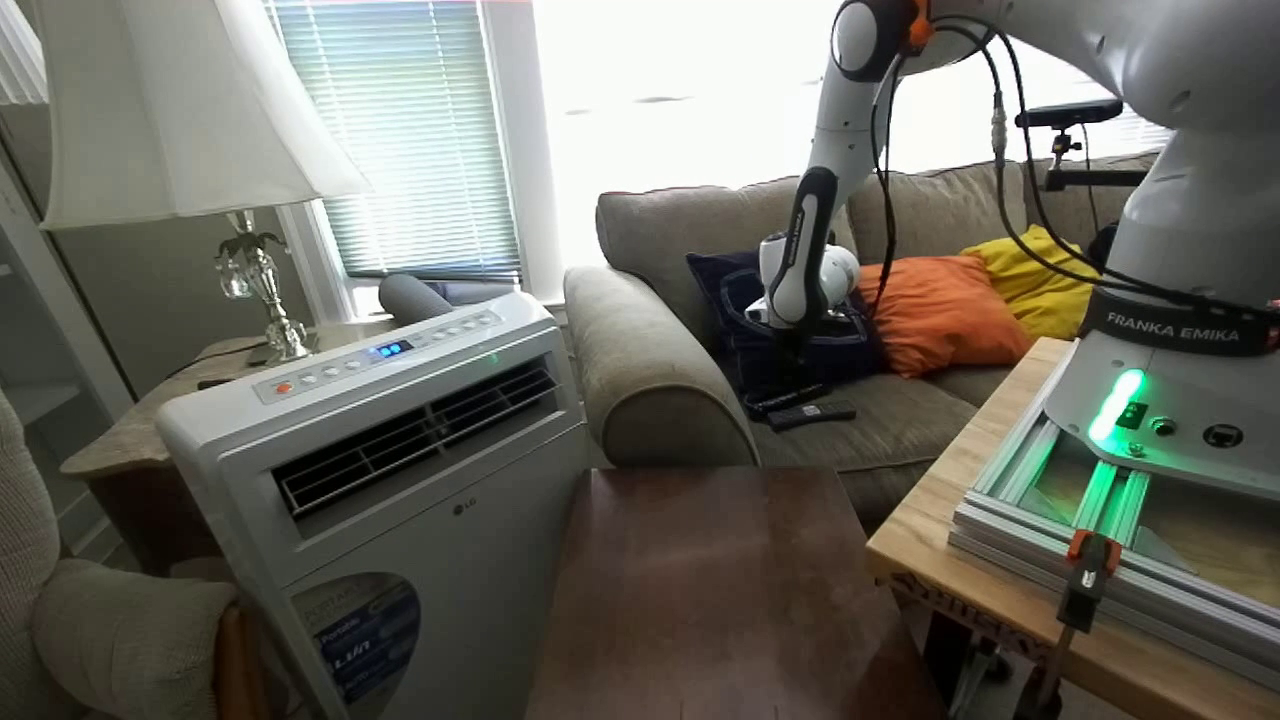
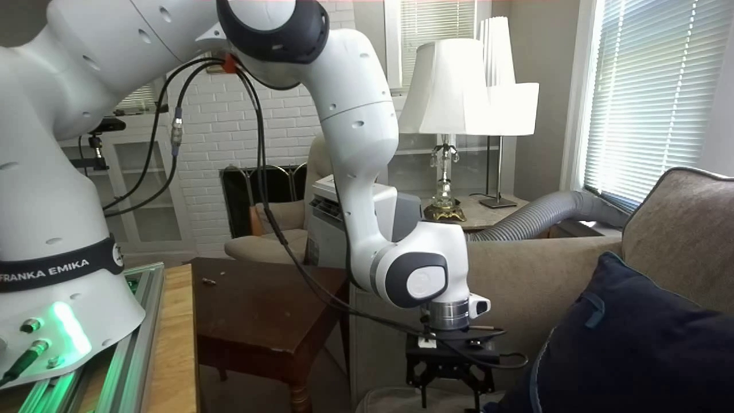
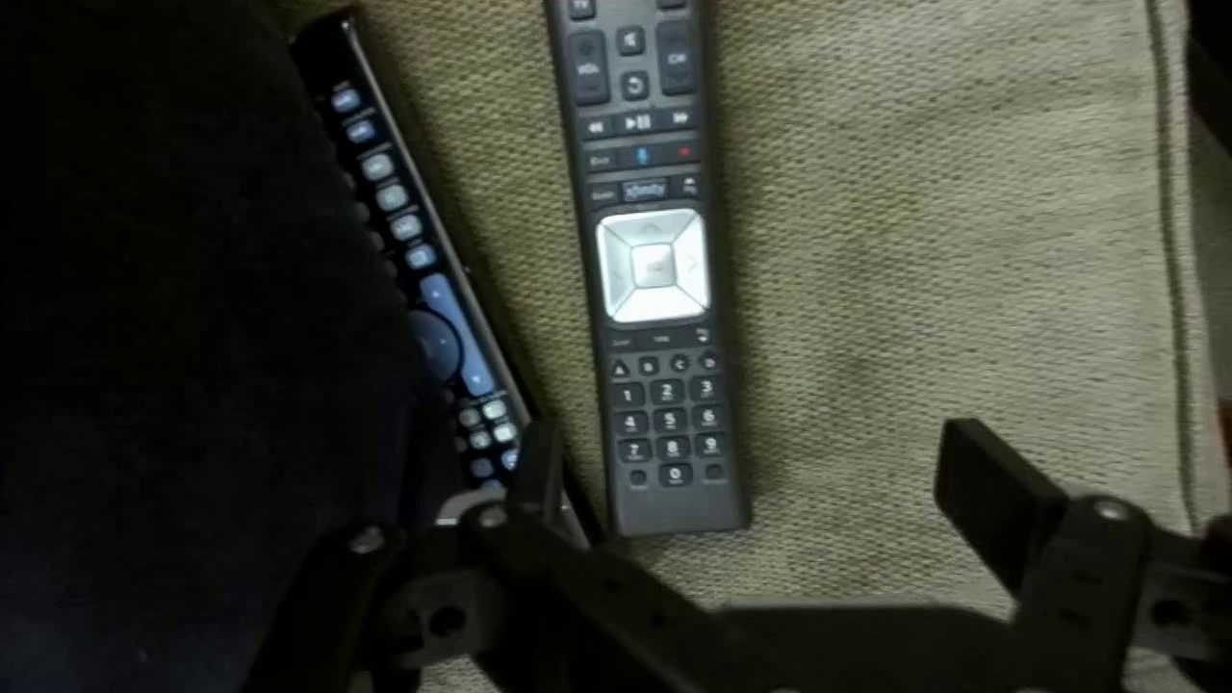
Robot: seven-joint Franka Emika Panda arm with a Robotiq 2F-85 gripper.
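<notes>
In the wrist view a dark grey remote (image 3: 670, 381) with a silver square pad lies on the beige sofa seat. Left of it, at a slant, is a thinner black remote (image 3: 416, 237), partly covered by something dark. My gripper is open above the seat, nothing held between its fingers. Its left finger overlaps the black remote's lower end in this view; the right finger (image 3: 995, 491) is over bare cloth. From exterior view 2 the gripper (image 2: 451, 400) points downward, and the remotes cannot be seen there. Both remotes (image 1: 812, 414) show near the sofa arm in exterior view 1.
A navy pillow (image 1: 732, 312) leans close beside the gripper. Orange (image 1: 942, 314) and yellow (image 1: 1034, 282) pillows sit farther along. The sofa arm (image 1: 654, 360) rises at one side, and a bare brown table (image 1: 732, 588) stands in front. Seat cloth right of the grey remote is clear.
</notes>
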